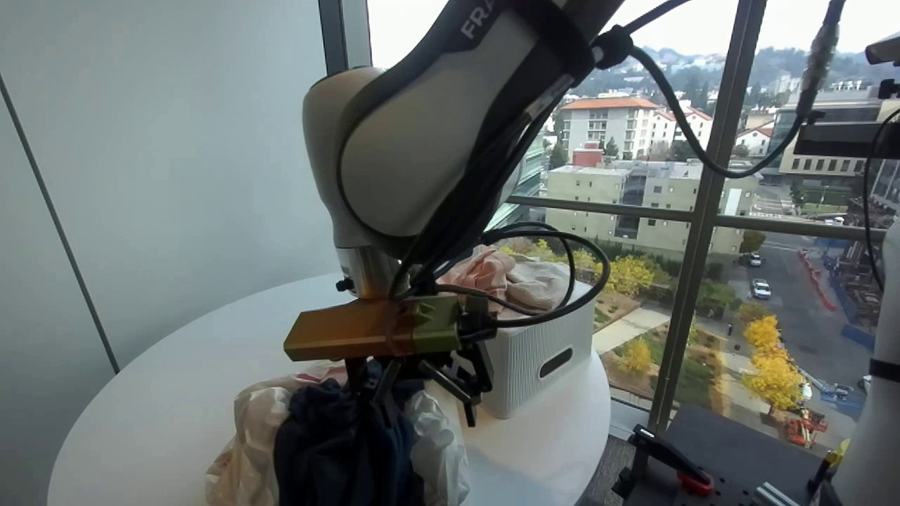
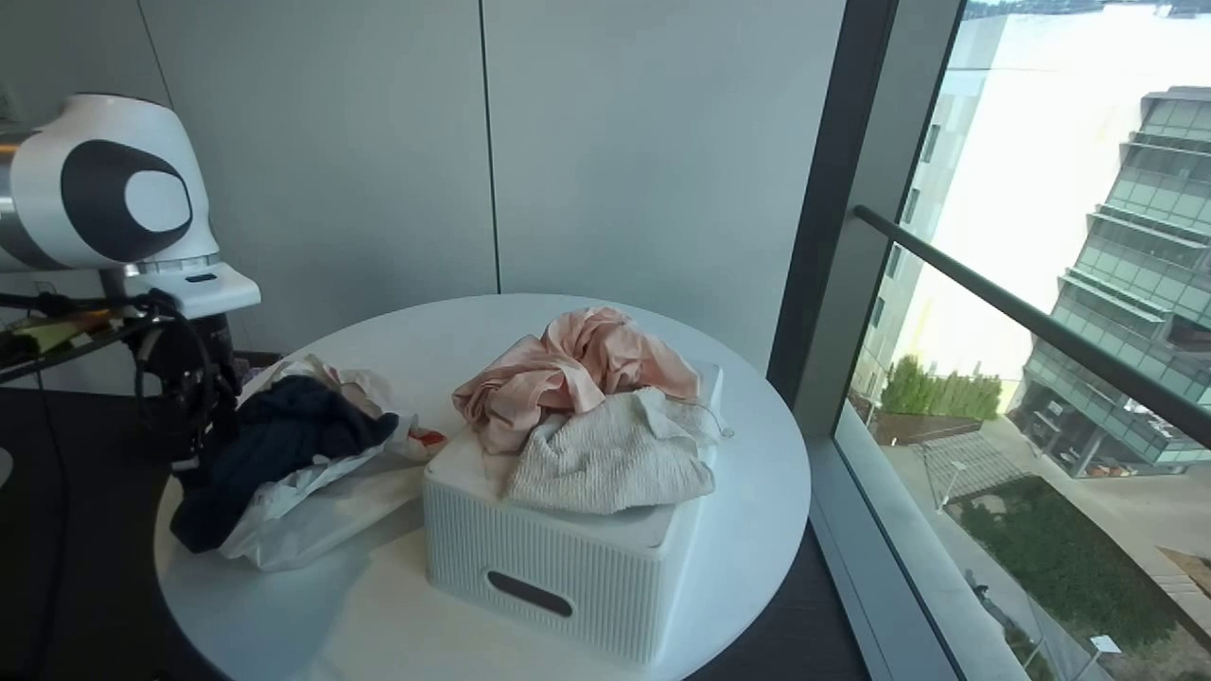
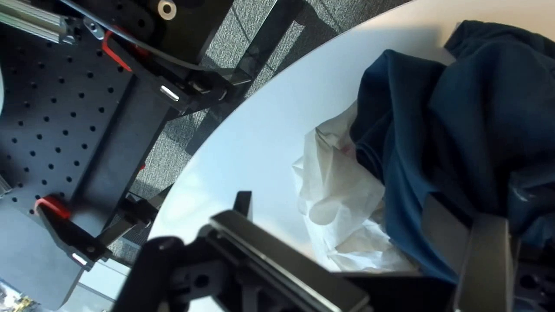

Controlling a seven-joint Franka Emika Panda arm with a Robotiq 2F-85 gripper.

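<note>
A dark navy cloth (image 1: 337, 443) lies in a heap on a crumpled whitish plastic bag (image 1: 439, 447) at the front of the round table. My gripper (image 1: 424, 410) stands open, low over the back edge of that heap. One finger (image 1: 384, 396) overlaps the navy cloth, while the other hangs to its right, above bare table. In the wrist view, the cloth (image 3: 411, 130) passes by and partly under the right-hand finger (image 3: 445, 223); whether they touch I cannot tell. Folds of the bag (image 3: 343, 192) show between the open fingers.
A white ribbed box (image 1: 540, 371) stands close behind and right of my gripper. Pink cloth (image 2: 568, 375) and a white textured cloth (image 2: 613, 454) lie on top of it. The white table (image 2: 386, 613) has free room in front of the box. Windows border the right side.
</note>
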